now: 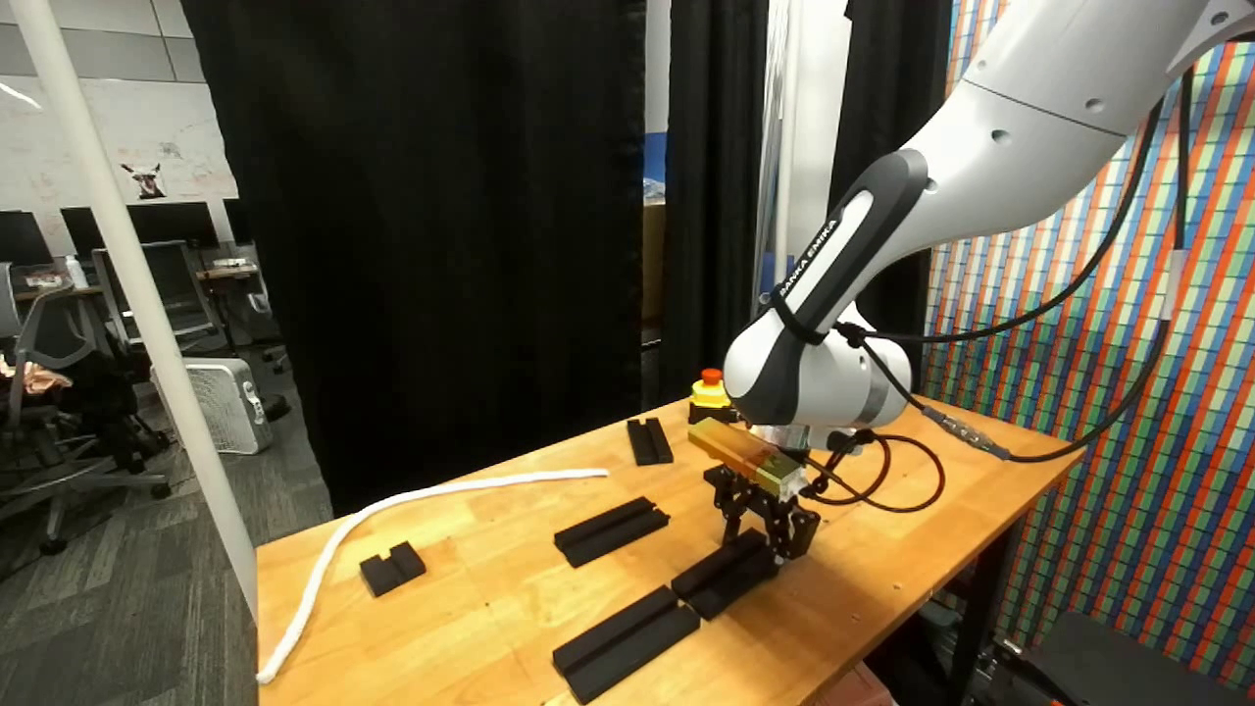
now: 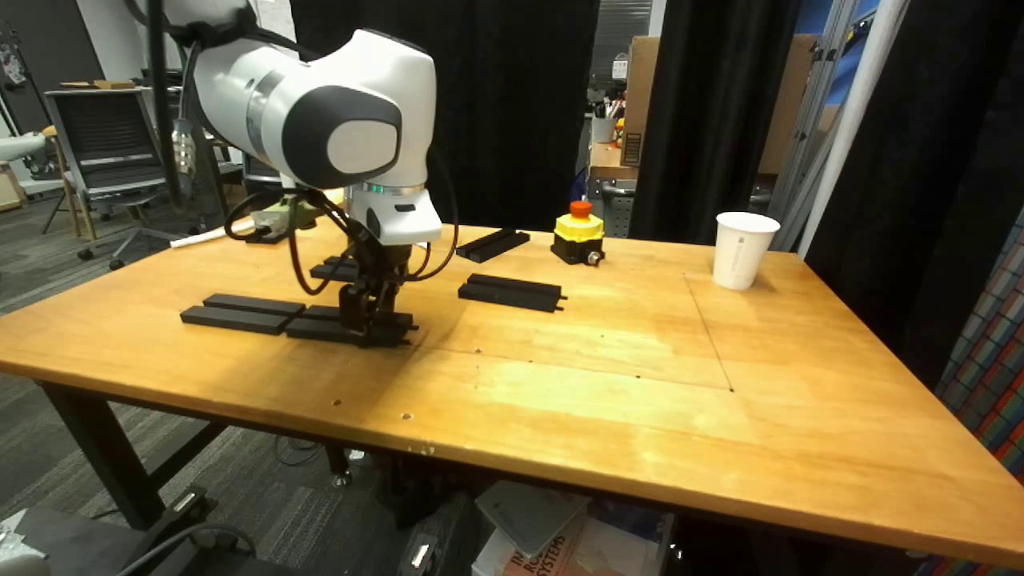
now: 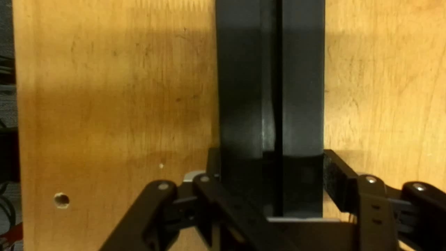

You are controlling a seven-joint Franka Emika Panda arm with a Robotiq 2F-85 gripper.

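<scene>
A black grooved block (image 1: 724, 575) lies on the table, its end nearly meeting a second black grooved block (image 1: 626, 645) in line with it. My gripper (image 1: 774, 551) reaches down over the first block, shut on its sides. In the wrist view the gripper has one finger on each side of the block (image 3: 303, 104), whose groove runs lengthwise between them. Exterior view 2 shows the gripper (image 2: 362, 322) around the block near its pegged end. Whether the two blocks touch is hard to tell.
More black grooved pieces lie apart: one mid-table (image 1: 612, 529), one farther back (image 1: 649, 441), a short one (image 1: 391, 569) near a white cord (image 1: 341, 529). An emergency stop (image 2: 578, 234) and a paper cup (image 2: 744, 251) stand at the back. The table's right part in exterior view 2 is clear.
</scene>
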